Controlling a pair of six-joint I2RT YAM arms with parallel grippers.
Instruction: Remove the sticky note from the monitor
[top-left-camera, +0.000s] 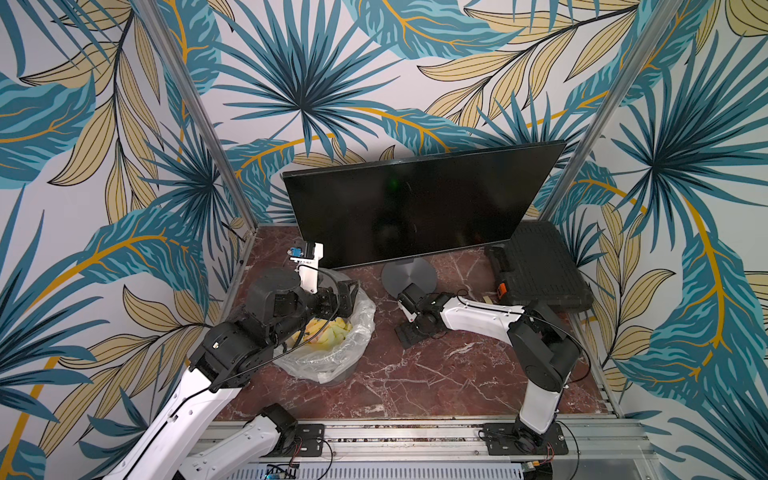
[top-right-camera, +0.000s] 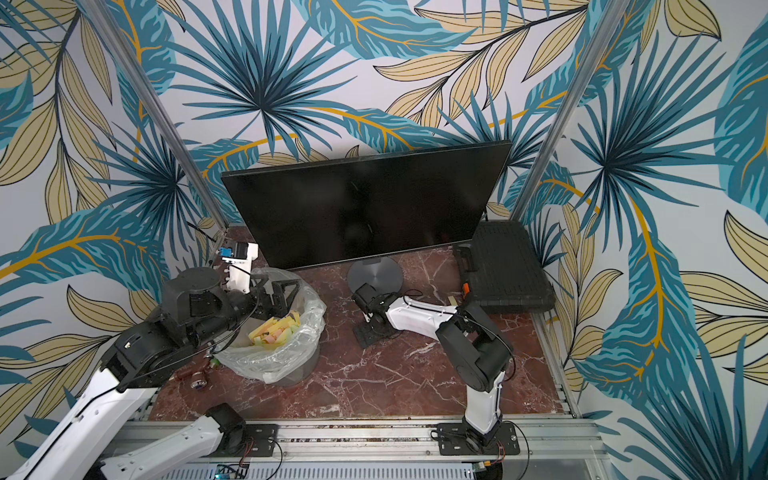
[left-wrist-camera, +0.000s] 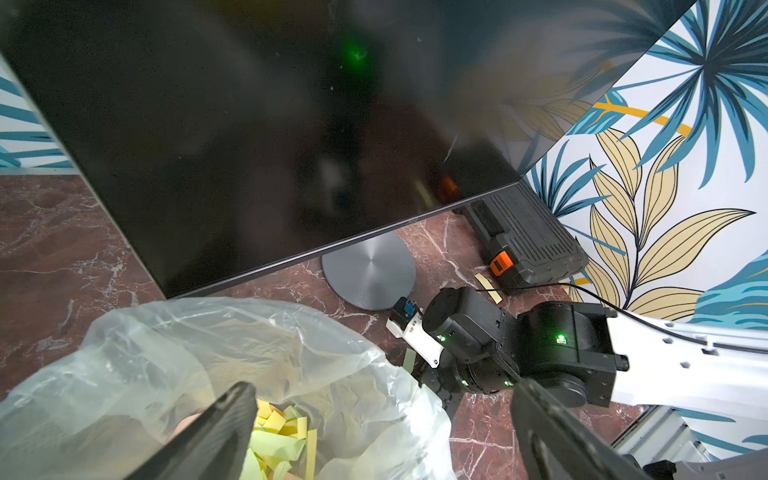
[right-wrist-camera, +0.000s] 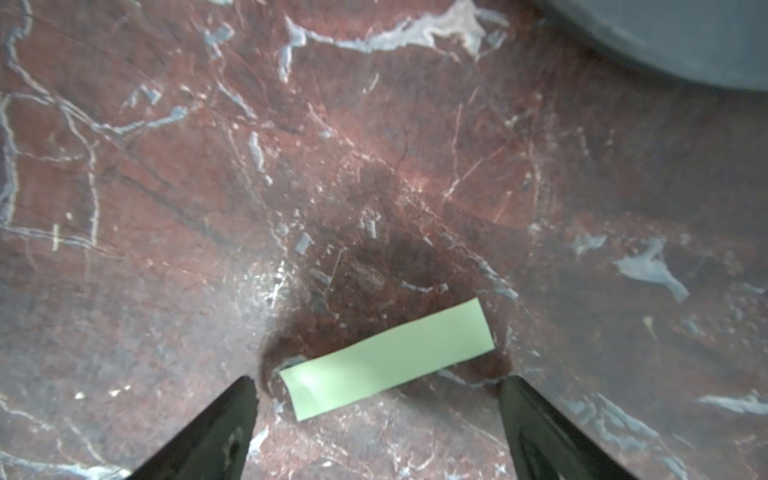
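The black monitor (top-left-camera: 424, 200) stands at the back, and no note shows on its screen. A pale green sticky note (right-wrist-camera: 388, 358) lies on the marble table in the right wrist view. My right gripper is open above it, the sticky note lying across the gap a little ahead of the fingertips. Over the bag-lined bin (top-right-camera: 316, 316), my left gripper stands open with nothing between its fingers. Yellow and green notes (left-wrist-camera: 280, 440) lie inside the bin.
A black case (top-left-camera: 537, 268) sits at the right, with a small yellowish strip (left-wrist-camera: 488, 288) on the table near it. The monitor's round base (left-wrist-camera: 369, 272) is close to my right gripper. Table front is clear between the arms.
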